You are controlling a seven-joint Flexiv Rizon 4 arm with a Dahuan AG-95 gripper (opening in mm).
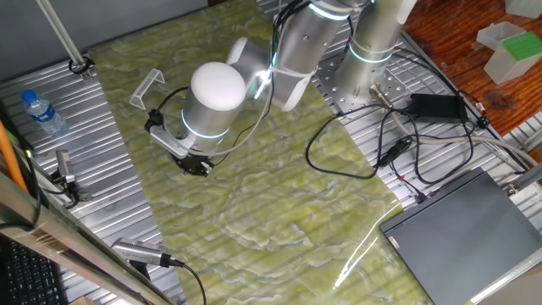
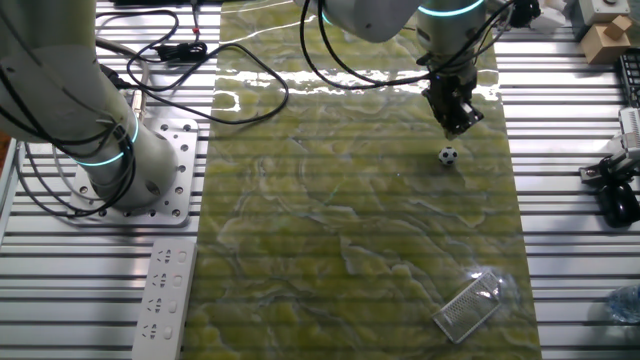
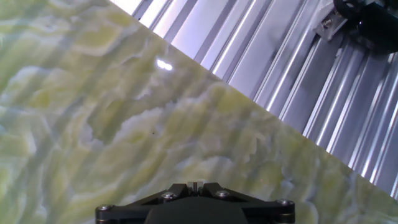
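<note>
A small black-and-white football (image 2: pixel 447 156) shows in the second exterior view, just below the tip of my gripper (image 2: pixel 459 132) in the picture; whether they touch I cannot tell. The first exterior view hides the ball behind or under the gripper (image 1: pixel 196 171), and it does not appear in the wrist view. My gripper is shut, its fingertips together with nothing visible between them. A white, goal-like frame (image 2: pixel 468 308) with a mesh panel stands on the green marbled mat (image 2: pixel 330 250), apart from the ball.
Bare mat lies between ball and frame. Metal slats (image 3: pixel 249 50) border the mat. A water bottle (image 1: pixel 44 113), a camera (image 1: pixel 140 252), a laptop (image 1: pixel 470 241) and loose black cable (image 1: pixel 339 174) lie around it; a power strip (image 2: pixel 163 300) sits near the base.
</note>
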